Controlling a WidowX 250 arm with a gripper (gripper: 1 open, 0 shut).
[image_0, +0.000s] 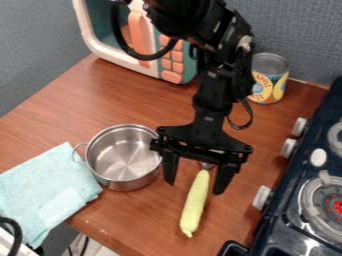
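Note:
My black gripper (197, 172) is open, its two fingers spread above the upper end of a pale yellow-green corn-like toy (191, 206) lying lengthwise on the wooden table. Nothing visible is held between the fingers. A steel pot (118, 152) sits just left of the gripper.
A stove (310, 212) fills the right side. Behind are a can (267, 82) and a toy microwave (100, 35). A light blue cloth (40, 185) lies at the left. The table's upper left is clear.

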